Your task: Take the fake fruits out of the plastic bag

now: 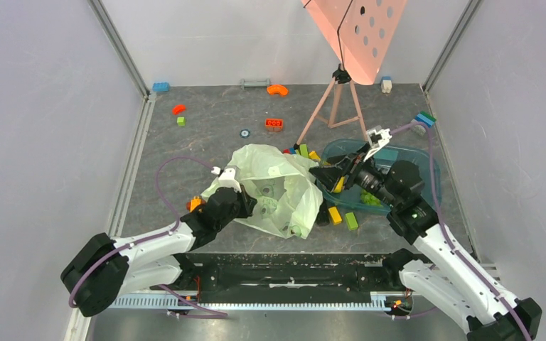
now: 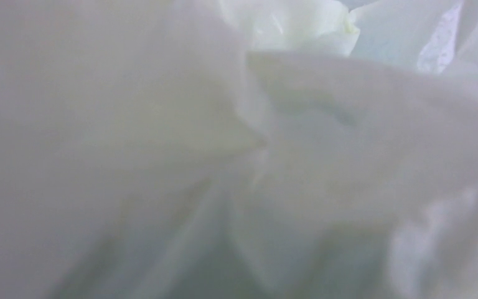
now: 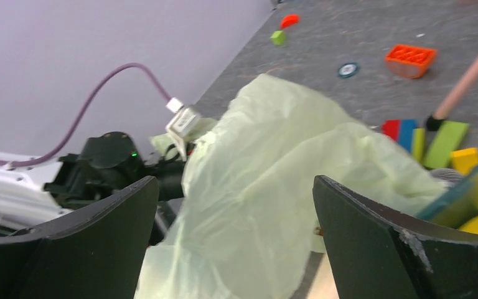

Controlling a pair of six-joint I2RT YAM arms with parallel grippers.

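The pale translucent plastic bag (image 1: 284,199) lies crumpled in the middle; its crinkled film (image 2: 162,112) fills the left wrist view. My left gripper (image 1: 247,202) is at the bag's left opening, shut; its fingertips are hidden in the left wrist view. My right gripper (image 1: 321,172) hangs open over the left rim of the teal bin, beside the bag (image 3: 249,187), with nothing between its fingers. In the bin (image 1: 419,185) are green grapes (image 1: 370,198) and a yellow fruit (image 1: 339,186), partly hidden by the right arm.
Loose blocks (image 1: 335,216) lie around bag and bin. A pink board on a tripod (image 1: 338,106) stands behind the bin. The back left floor is mostly clear apart from small pieces such as an orange brick (image 1: 274,124).
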